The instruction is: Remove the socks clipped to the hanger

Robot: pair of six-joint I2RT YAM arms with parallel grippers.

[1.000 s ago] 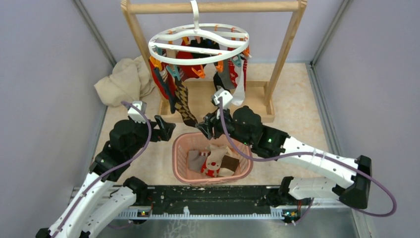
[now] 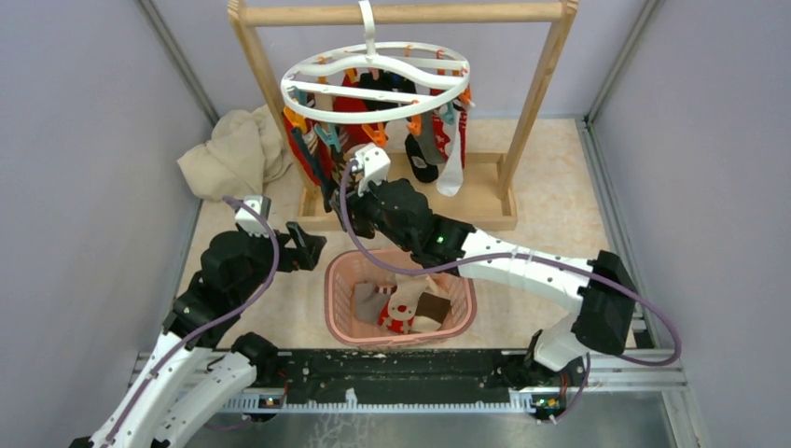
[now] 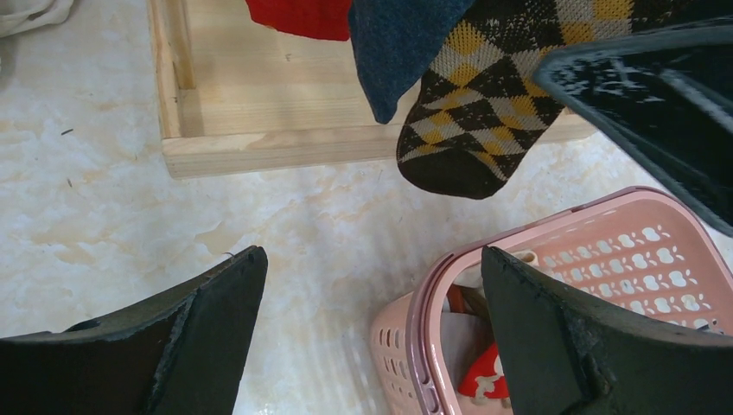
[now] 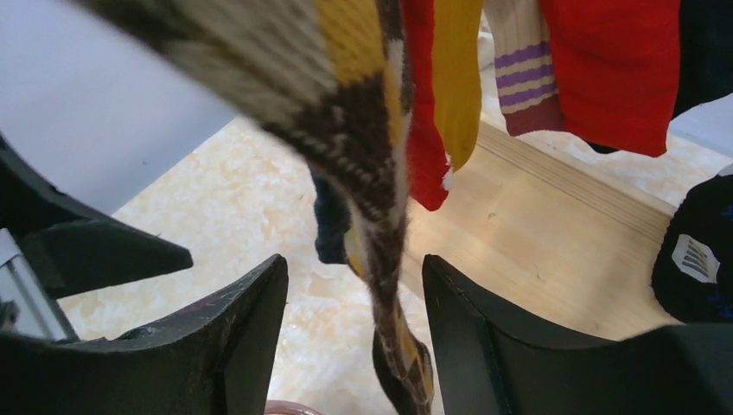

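Note:
The white round hanger (image 2: 378, 116) carries socks on coloured clips. An argyle sock (image 3: 471, 121) hangs low, a dark blue sock (image 3: 389, 43) beside it. My right gripper is at the argyle sock, its fingers apart on either side of the dangling fabric (image 4: 385, 294); in the top view it hides most of that sock. My left gripper stands open and empty at the lower left of the rack, below and apart from the socks. Red socks (image 4: 614, 86) and a black sock (image 4: 691, 251) hang farther along.
The pink basket (image 2: 336, 313) below holds several socks. The wooden rack's base tray (image 2: 485, 205) lies under the hanger. A beige cloth (image 2: 228, 159) lies to the left. Bare floor surrounds the basket.
My right gripper has moved up and left from above the basket to the argyle sock. The left gripper has shifted slightly left.

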